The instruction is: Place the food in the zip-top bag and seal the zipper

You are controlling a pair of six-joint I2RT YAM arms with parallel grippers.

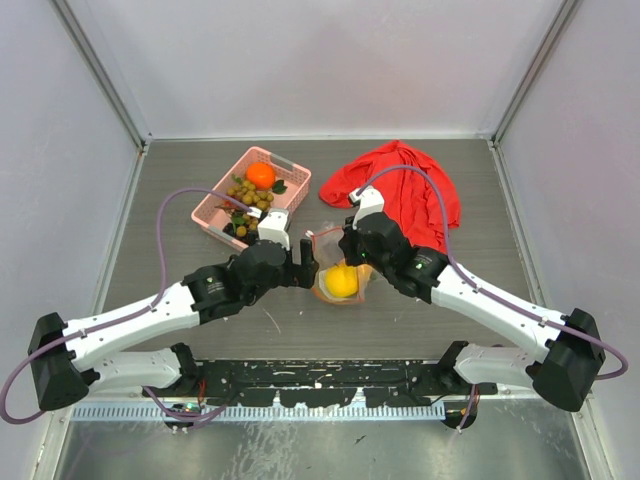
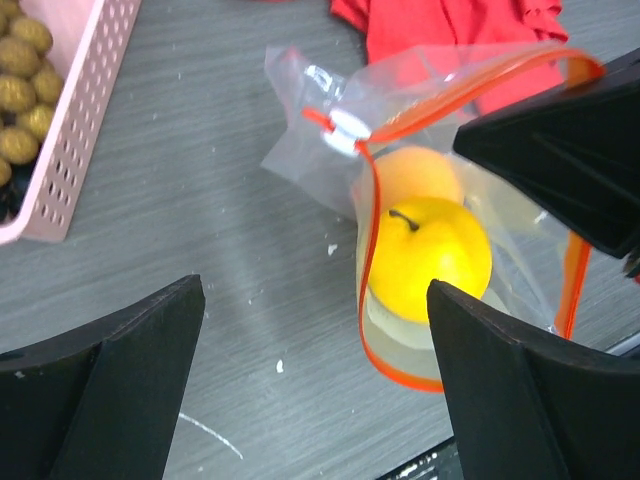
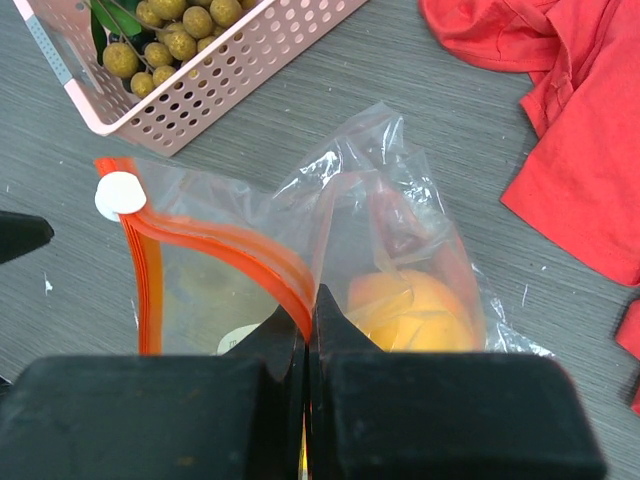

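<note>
The clear zip bag (image 1: 322,250) stands open-mouthed in the middle of the table, its orange zipper rim (image 2: 373,230) and white slider (image 2: 346,130) in plain sight. A yellow fruit (image 2: 430,258) lies inside it, with an orange-toned round fruit (image 2: 420,174) behind. My right gripper is shut on the bag's orange rim. Left of the bag, my left gripper stands open; nothing is between its fingers, and the bag's near rim is just beyond its right finger.
At the back left is a pink basket (image 1: 207,218) holding an orange (image 1: 260,175) and several longan-like fruits (image 3: 180,40). A crumpled red cloth (image 1: 410,195) lies at the back right. Bare table shows left of the bag.
</note>
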